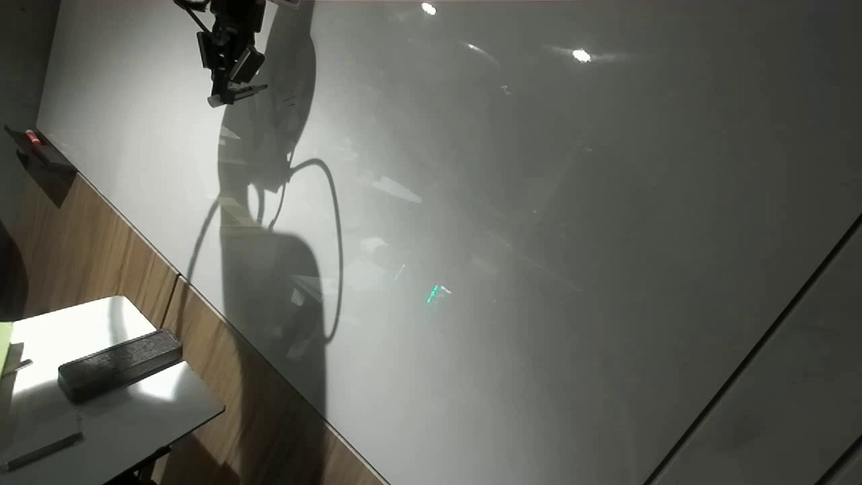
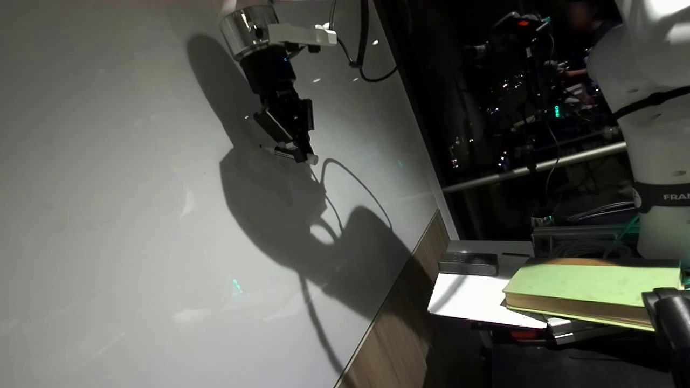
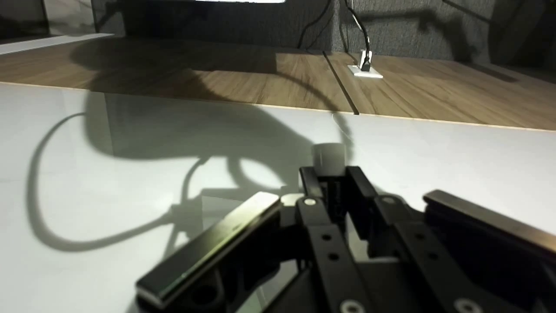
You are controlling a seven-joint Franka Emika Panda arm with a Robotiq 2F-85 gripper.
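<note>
A slim marker with a pale end point(image 2: 312, 159) is clamped crosswise in my gripper point(image 2: 300, 151), its thin end pointing left in exterior view 2. My gripper point(image 1: 231, 93) is at the upper left in exterior view 1, in front of the whiteboard point(image 1: 501, 364). The wrist view shows the fingers shut around the marker's grey-white end point(image 3: 329, 158); most of its body is hidden behind them. Whether the thin end touches the board cannot be told. The arm's large shadow covers the board around the gripper.
A black eraser point(image 1: 121, 365) lies on a small white table point(image 1: 190, 404), with a green book point(image 2: 582, 281) nearby. A dark tray point(image 1: 50, 153) with a red item sits at the board's edge. Wood panelling point(image 3: 234, 78) borders the board. Much of the board is clear.
</note>
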